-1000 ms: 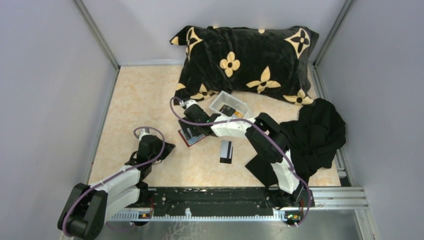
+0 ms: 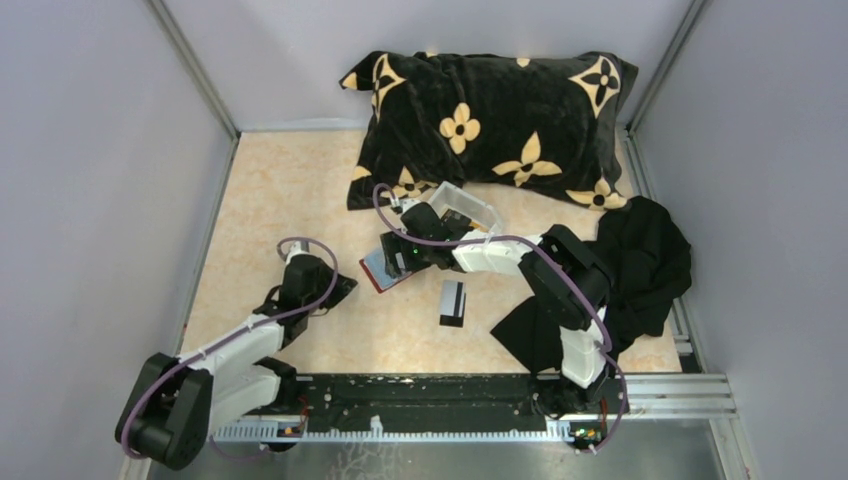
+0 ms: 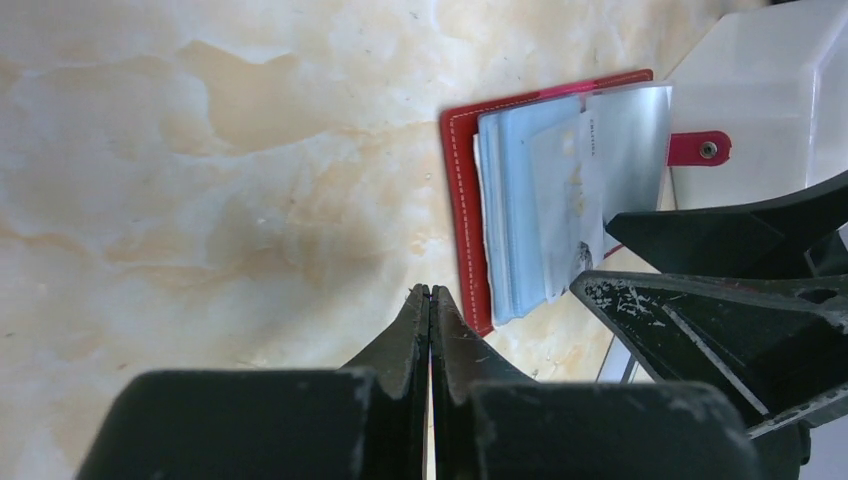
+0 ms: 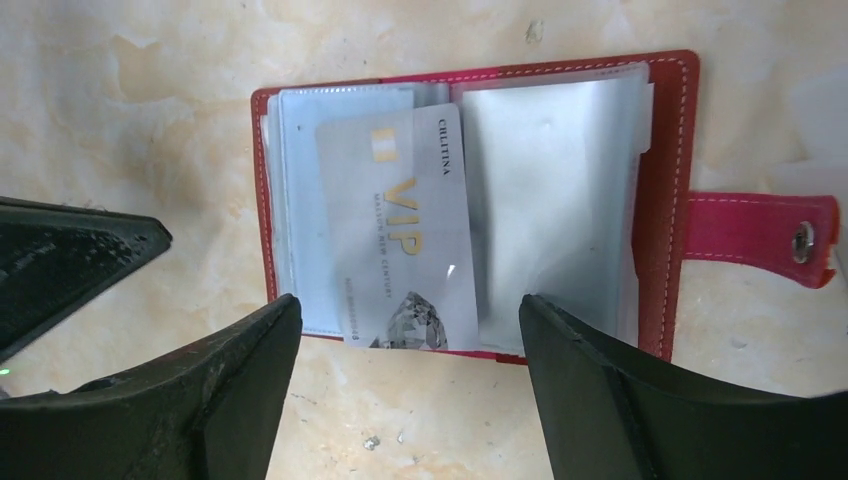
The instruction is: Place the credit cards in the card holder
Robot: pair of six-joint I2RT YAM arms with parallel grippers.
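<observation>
The red card holder (image 4: 670,230) lies spread flat on the table, with clear sleeves on both sides. Across its left sleeves rests a silvery VIP card (image 4: 405,230); how far it sits inside a sleeve I cannot tell. Over the holder hovers my right gripper, open, its two fingertips apart on either side of the card's lower edge. Left of the holder, my left gripper is shut with nothing visible between its fingers. Another card (image 2: 452,303), grey with a dark stripe, lies on the table in front of the right arm.
Behind the right gripper stands a white tray (image 2: 487,213) with dark and yellow cards inside. A dark patterned pillow (image 2: 500,125) fills the back, and black cloth (image 2: 640,265) covers the right side. Bare table (image 2: 290,190) shows at the back left.
My right gripper has shifted to the right over the holder, uncovering more of its left part. My left gripper has moved slightly toward the holder and away from the front edge.
</observation>
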